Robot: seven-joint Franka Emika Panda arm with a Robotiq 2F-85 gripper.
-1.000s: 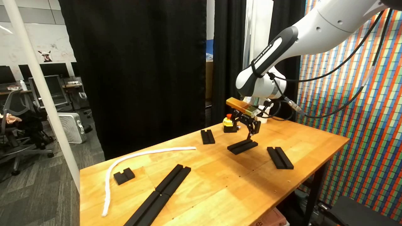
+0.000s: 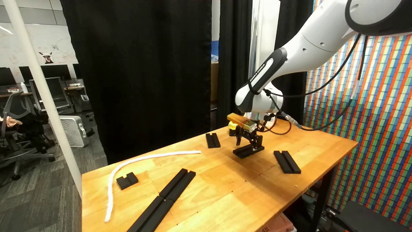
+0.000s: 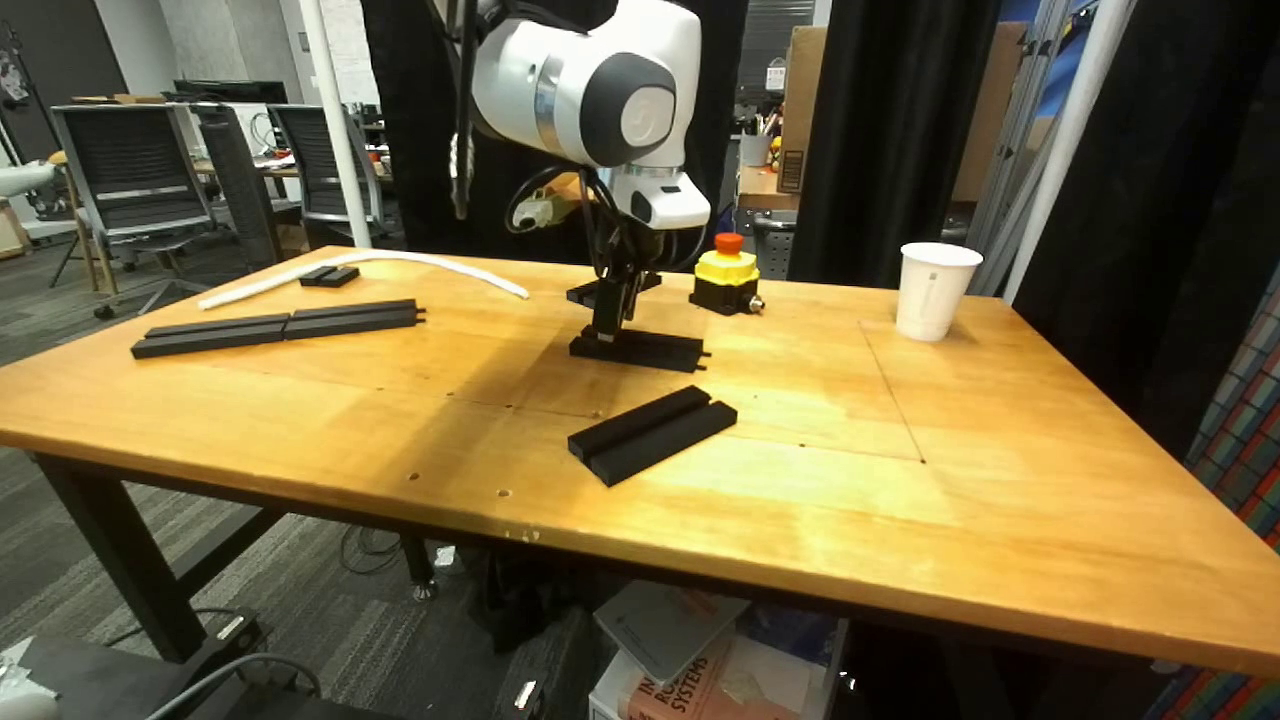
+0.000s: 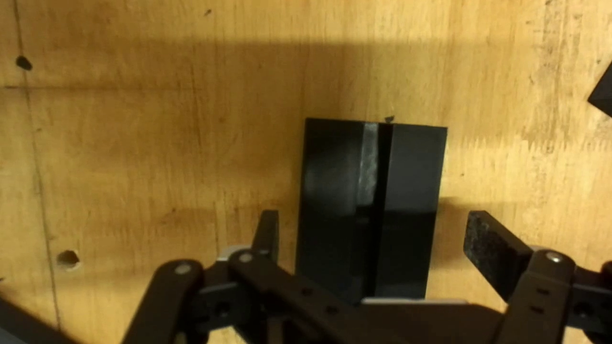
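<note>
A black grooved block [image 4: 413, 212] lies flat on the wooden table, between the two spread fingers of my gripper in the wrist view. Bare wood shows on both sides of the block, so neither finger appears to touch it there. The gripper [image 2: 247, 145] is open and low over the same block [image 2: 243, 153] in exterior view 1. From exterior view 2, the block [image 3: 654, 350] sits beneath the fingers, its small pegs pointing right. The near end of the block is hidden behind the gripper in the wrist view.
Another grooved block [image 2: 287, 162] rests nearby, with a further one [image 2: 212, 140] toward the back. Two joined long blocks [image 2: 166, 197], a short block [image 2: 127, 180] and a white cord [image 2: 154, 156] occupy the left. An emergency stop [image 3: 726, 278] and paper cup [image 3: 936, 292] stand behind.
My arm has come down and slightly left in exterior view 1, bringing the open gripper from above the block to close around its height. The objects on the table have not moved.
</note>
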